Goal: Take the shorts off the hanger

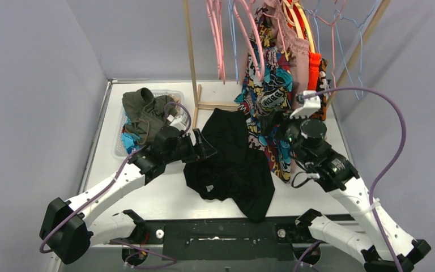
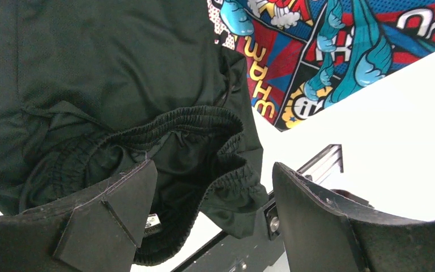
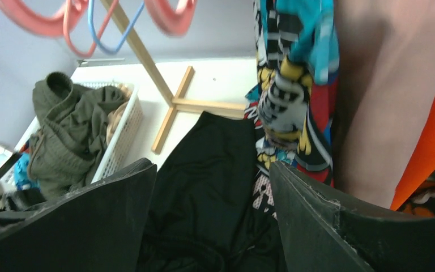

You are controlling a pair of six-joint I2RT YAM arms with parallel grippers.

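Black shorts (image 1: 230, 164) lie spread and rumpled on the white table, off any hanger; their gathered waistband and a small label (image 2: 152, 222) show in the left wrist view. Just above their left edge is my left gripper (image 1: 205, 146), its fingers apart and empty, with the cloth below them. My right gripper (image 1: 272, 123) is higher, in front of the hanging clothes. In the right wrist view its fingers (image 3: 99, 218) stand apart with nothing between them. Pink hangers (image 1: 214, 39) hang bare on the rack.
Patterned garments (image 1: 274, 85), a pink one (image 1: 300, 68) and an orange one (image 1: 314, 71) hang at the right. A white basket (image 1: 117, 141) with olive clothing (image 1: 141, 113) stands at the back left. Wooden rack posts (image 1: 190, 45) rise behind the shorts. The front left table is clear.
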